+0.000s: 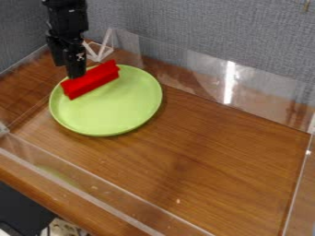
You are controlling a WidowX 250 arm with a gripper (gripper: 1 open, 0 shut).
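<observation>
A red rectangular block [88, 79] lies on a round green plate [113, 109], at its upper-left part. My black gripper [74, 66] is raised just above and left of the block's far part, open and apart from it. The fine detail of its fingers is dark and small.
The wooden table [215, 166] is clear to the right and in front of the plate. Transparent barriers run along the table's edges, with grey padded walls [222, 37] behind. A white wire-like object [101, 48] stands at the back left.
</observation>
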